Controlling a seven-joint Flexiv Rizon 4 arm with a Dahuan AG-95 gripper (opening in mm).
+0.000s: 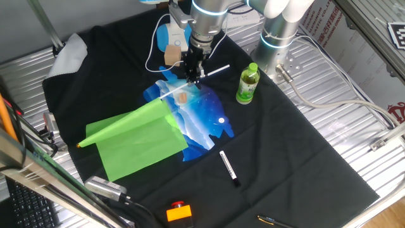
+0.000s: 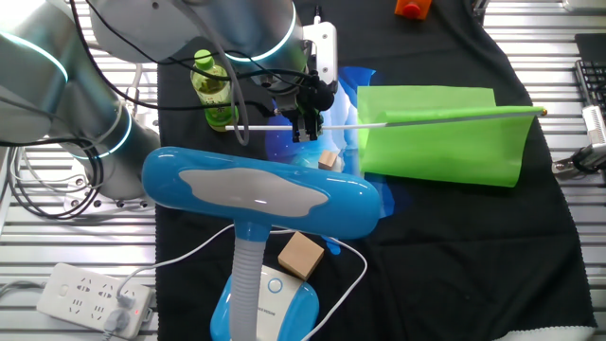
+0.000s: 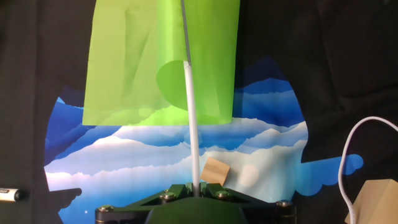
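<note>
A light green flag (image 1: 136, 144) is attached to a thin white pole (image 3: 192, 124). My gripper (image 1: 195, 80) is shut on the bare part of this pole, whose free end sticks out past the fingers toward a green-capped bottle (image 1: 248, 83). In the wrist view the pole runs straight away from between the fingertips, and the green sheet (image 3: 124, 62) curls around its far part. Beneath the gripper and the pole, a blue-and-white cloud-patterned mat (image 1: 205, 114) lies on the black cloth. One edge of the flag overlaps this mat.
On the mat sits a small wooden block (image 3: 215, 170) close to the gripper; another block (image 2: 300, 256) is by the blue-and-white lamp (image 2: 265, 194) and its cable. A marker (image 1: 229, 168) lies on the cloth. Toward the front right, the black cloth (image 1: 297, 164) is mostly clear.
</note>
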